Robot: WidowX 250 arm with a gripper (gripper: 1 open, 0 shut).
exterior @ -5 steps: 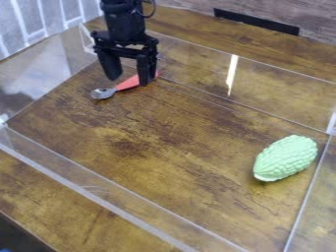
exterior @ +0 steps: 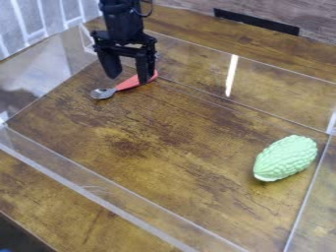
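My black gripper (exterior: 128,65) is open at the upper left, its two fingers hanging just above a spoon with a red handle (exterior: 137,81) and a silver bowl end (exterior: 104,93), which lies on the wooden surface. Nothing shows held between the fingers. A pale green, bumpy vegetable-like object (exterior: 285,157) lies at the right.
Clear low walls (exterior: 157,219) enclose the wooden work area. The middle and lower part of that area is bare wood (exterior: 157,148). A dark slot (exterior: 256,24) shows beyond the back wall.
My gripper has shifted very slightly over the spoon; the spoon and the green object look unmoved.
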